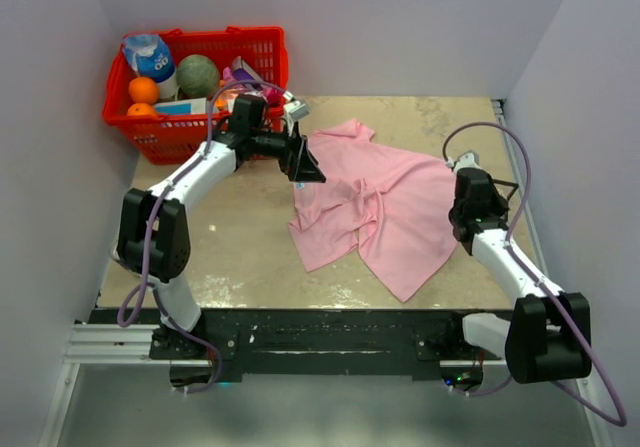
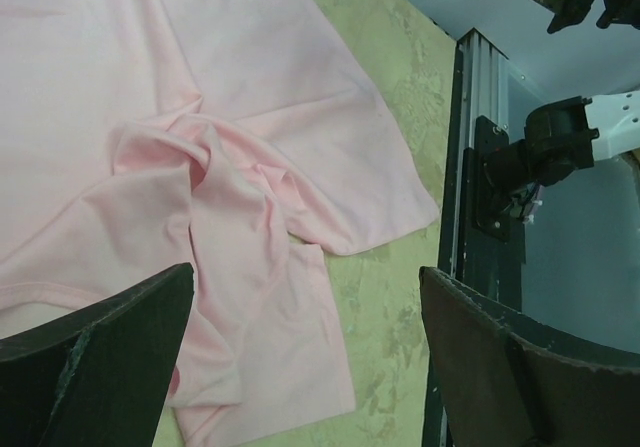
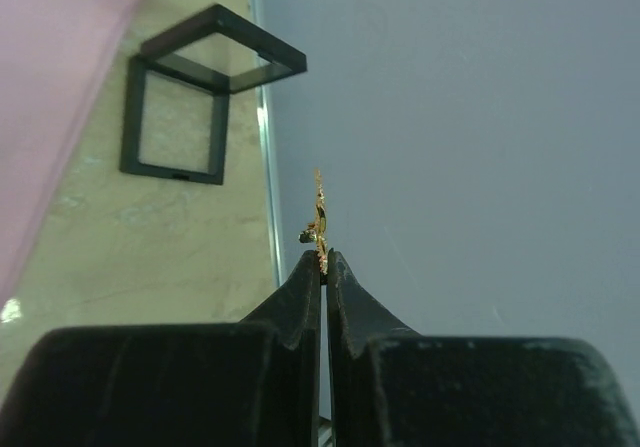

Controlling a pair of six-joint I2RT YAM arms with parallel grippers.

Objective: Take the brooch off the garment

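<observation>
Thin and gold, the brooch (image 3: 319,219) sticks up from between the fingertips of my right gripper, which is shut on it. In the top view the right arm reaches to the table's right side, past the garment, and the brooch is not visible there. The pink garment (image 1: 411,197) lies flat and somewhat rumpled across the table, apart from the brooch. My left gripper stands open over the garment's left part, with nothing between its wide-apart fingers (image 2: 110,362).
A black hinged frame or box (image 3: 180,117) stands open on the table at the right, near the wall. At the back left is a red basket (image 1: 160,145) filled with goods. Bare table (image 1: 240,257) shows at the front left.
</observation>
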